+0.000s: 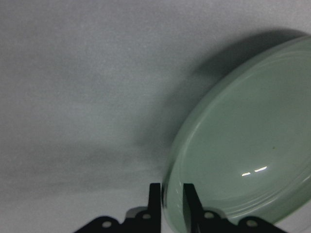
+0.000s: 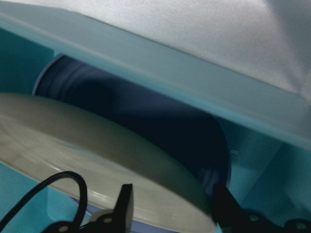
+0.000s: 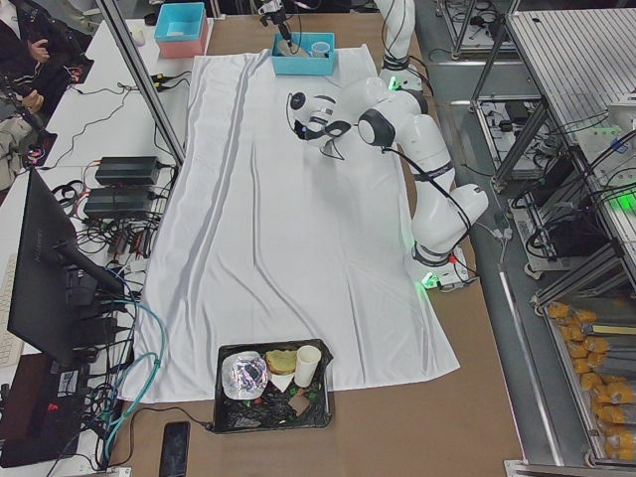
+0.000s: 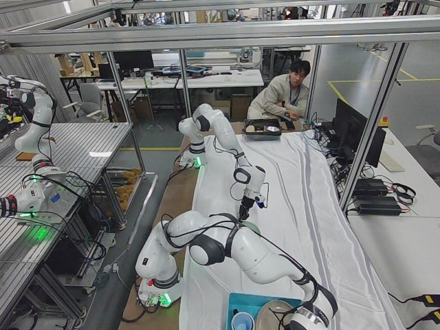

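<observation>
A pale green oval plate (image 1: 248,126) lies on the white cloth, largely hidden under the arm in the camera right view. My left gripper is at its rim, the fingers on either side of the edge; how tightly they close is unclear. In the blue bin (image 4: 242,299), a cream plate (image 2: 87,145) tilts above a dark blue dish (image 2: 131,107), beside a cup (image 4: 242,322). My right gripper has that plate's rim between its fingers; whether it grips it is unclear.
A black tray (image 3: 273,417) with foil, food and a white cup stands at the cloth's far end from the bin. The middle of the cloth (image 3: 278,248) is clear. A person (image 4: 289,96) sits behind the tray.
</observation>
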